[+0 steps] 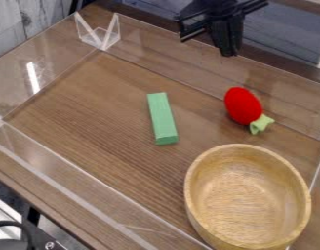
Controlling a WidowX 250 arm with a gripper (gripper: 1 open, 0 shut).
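My gripper point(225, 44) is raised at the top centre right, dark, its lower tip above bare table; whether it is open or shut is unclear. A red rounded object point(242, 104) lies at the right, with a small light green piece point(260, 126) against its lower right. A green rectangular block point(162, 118) lies near the middle. A large tan bowl point(248, 200) fills the lower right.
A clear V-shaped holder point(100, 31) stands at the upper left. A dark cable or fixture sits at the bottom left corner. The wooden table point(85, 146) is clear on the left.
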